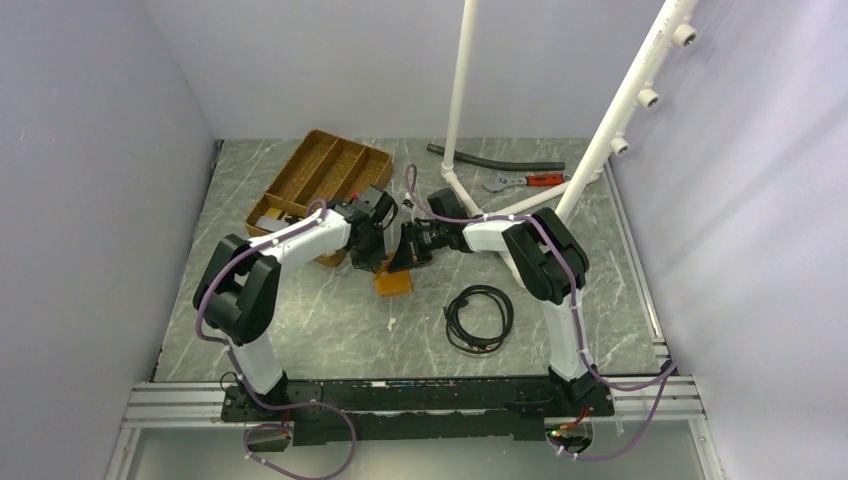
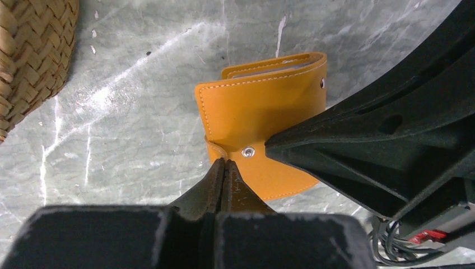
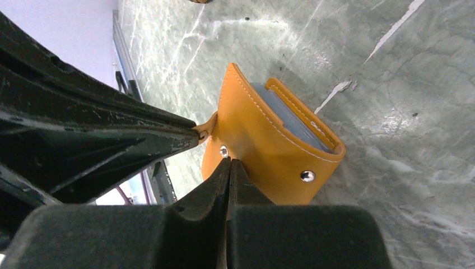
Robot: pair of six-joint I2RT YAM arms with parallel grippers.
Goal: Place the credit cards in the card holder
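The orange-tan card holder [image 1: 394, 284] stands closed on the table, its stitched front flap and metal snaps showing in the left wrist view. Clear sleeve edges [image 3: 291, 117] show in its top opening; I cannot tell whether cards are inside. My left gripper is shut at the holder's side, where a small leather tab [image 3: 206, 128] meets its fingertips. Whether the tab is pinched there I cannot tell. From the other side, my right gripper is shut with its tip against or just before the flap near a snap. Nothing shows between its fingers.
Behind the left arm lies a woven divided basket [image 1: 327, 172], with grey and yellow items [image 1: 272, 218] in its near compartment. A coiled black cable [image 1: 478, 318] lies to the right. White pipes [image 1: 460, 80], a wrench [image 1: 530, 181] and a dark tube [image 1: 500, 163] occupy the back right.
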